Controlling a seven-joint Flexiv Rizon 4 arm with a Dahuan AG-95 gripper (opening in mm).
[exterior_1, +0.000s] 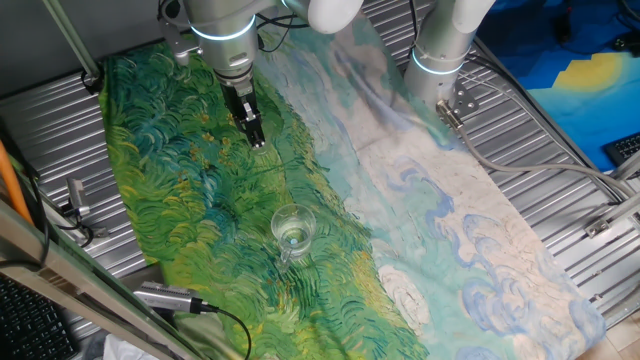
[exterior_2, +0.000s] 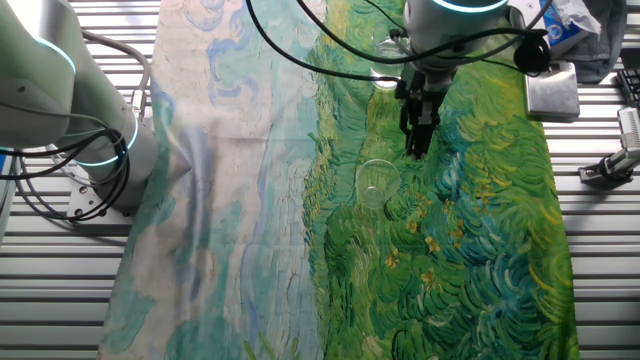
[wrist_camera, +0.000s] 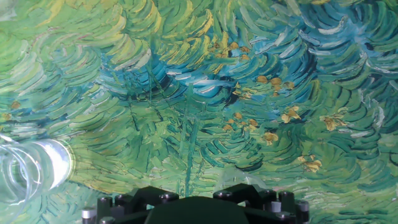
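My gripper (exterior_1: 257, 143) points down over the green part of the painted cloth. Its black fingers (exterior_2: 413, 138) show from the side in exterior view 2, and whether they stand apart or together is unclear. In the wrist view only dark finger parts (wrist_camera: 146, 196) show along the bottom edge. A clear glass mug (exterior_1: 293, 235) with a handle rests on the cloth, away from the gripper; this mug (wrist_camera: 40, 168) enters the wrist view at left. Beside the gripper in exterior view 2 is a second clear, round vessel (exterior_2: 377, 185), faint against the cloth.
The patterned cloth (exterior_1: 450, 220) covers the table, with wide clear room on its pale side. Beyond its edge is a ribbed metal surface (exterior_1: 60, 130). The base of my own arm (exterior_1: 437, 70) stands at the back, and a small boxed device (exterior_1: 172, 298) with a cable sits near the front left.
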